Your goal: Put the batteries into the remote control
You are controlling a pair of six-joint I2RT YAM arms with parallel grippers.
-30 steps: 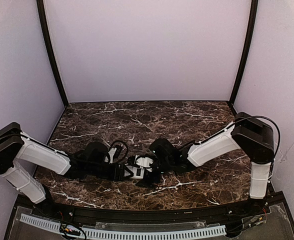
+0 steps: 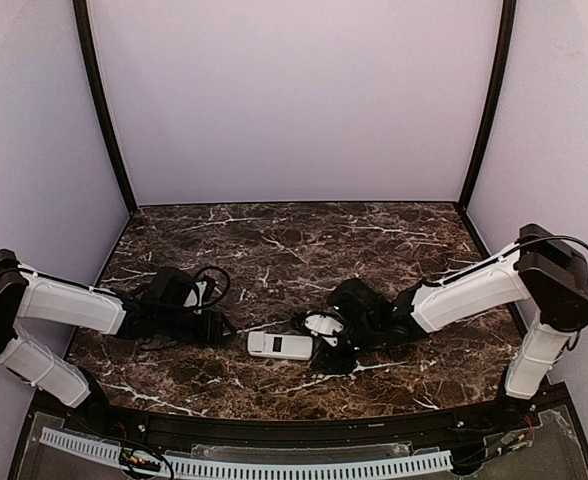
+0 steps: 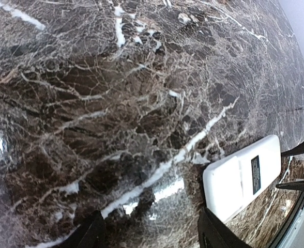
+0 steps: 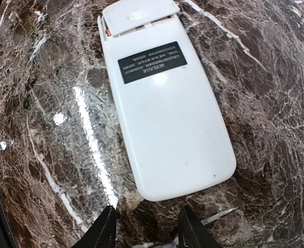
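The white remote (image 2: 279, 346) lies on the marble table, dark label up, between the grippers. In the right wrist view the remote (image 4: 175, 129) has its battery cover (image 4: 140, 13) resting slightly raised at the far end, with a little copper-orange showing beneath. My left gripper is open just left of the remote, empty. My right gripper is at the remote's other end, apart from it, its fingers parted and nothing visible between them.
The marble table (image 2: 294, 240) is clear behind the arms. Walls border it at the sides and back, and a metal rail (image 2: 304, 462) runs along the front.
Both grippers have drawn apart from the remote, the left moving left and the right moving right, uncovering more of it in the top view.
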